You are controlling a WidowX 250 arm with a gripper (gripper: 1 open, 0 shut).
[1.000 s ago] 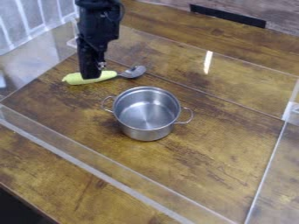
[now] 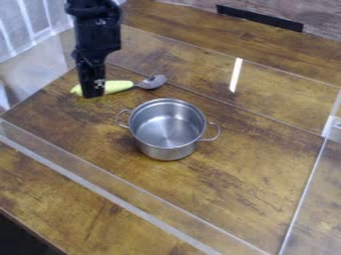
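Note:
A dark robot gripper [image 2: 94, 82] hangs at the upper left, low over a yellow-green spoon handle [image 2: 118, 86]; it looks shut, with nothing clearly between its fingers, and I cannot tell whether it touches the handle. The spoon's metal head [image 2: 152, 82] points to the right. A steel pot [image 2: 168, 147] with two side handles stands upright on the wooden table, in front of and to the right of the spoon.
The wooden table [image 2: 253, 189] is clear to the right of and in front of the pot. Clear panels or edges border the work area at left, front and right.
My gripper has shifted a little left and downward over the last second. The spoon and pot look unmoved.

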